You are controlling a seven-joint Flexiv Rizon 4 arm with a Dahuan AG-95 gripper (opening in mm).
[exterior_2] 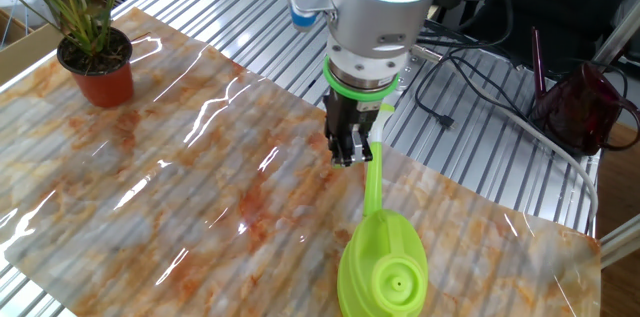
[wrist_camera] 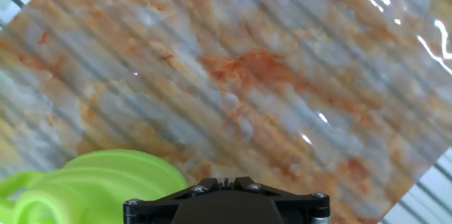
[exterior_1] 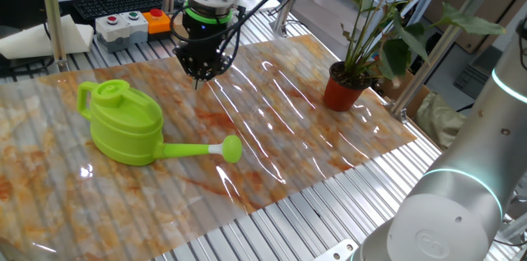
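Note:
A bright green watering can [exterior_1: 128, 129] stands upright on the marbled sheet, its spout reaching right to a pale collar and round green rose [exterior_1: 232, 149]. In exterior view 2 its body [exterior_2: 383, 272] is at the bottom, and my arm partly covers the far end of the spout. Part of the can [wrist_camera: 106, 189] shows at the lower left of the wrist view. My gripper [exterior_1: 198, 85] hangs above the sheet, apart from the can and pointing down. In the wrist view its fingertips [wrist_camera: 220, 182] sit together, with nothing visible between them.
A potted plant [exterior_1: 342, 88] stands at the sheet's far right corner. Control boxes with buttons [exterior_1: 123, 29] and a keyboard [exterior_1: 115, 2] lie behind the sheet. A dark red watering can [exterior_2: 585, 107] rests off the sheet. The sheet's middle is clear.

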